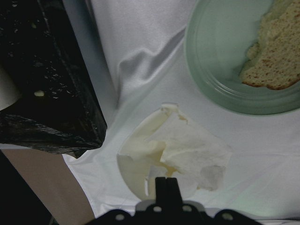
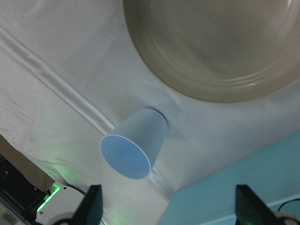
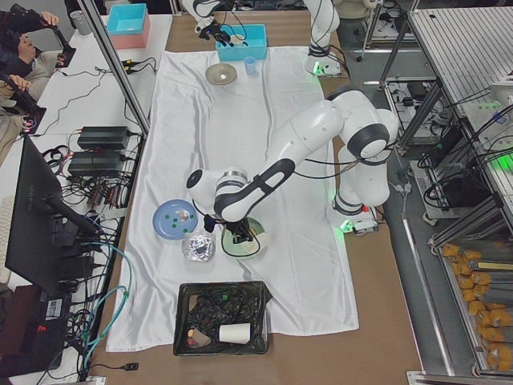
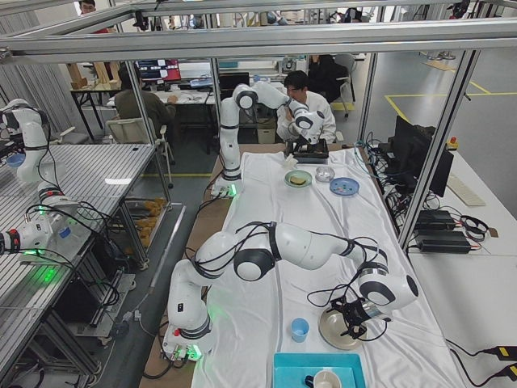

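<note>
My left gripper is shut, holding a crumpled cream paper piece (image 1: 183, 150) between its fingers. Beside the paper lie a green plate (image 1: 220, 98) with a flat bread piece (image 1: 272, 61) on it and a black-lined bin (image 1: 56, 117). In the right wrist view my right gripper stands open over the table, near a light blue cup (image 2: 140, 140), a beige plate (image 2: 211, 51) and a cyan bin (image 2: 234, 173).
A blue plate (image 3: 175, 220) and a foil container (image 3: 198, 246) sit left of the green plate. A white mug (image 4: 327, 381) is in the cyan bin. The middle of the white cloth (image 4: 299, 210) is largely clear.
</note>
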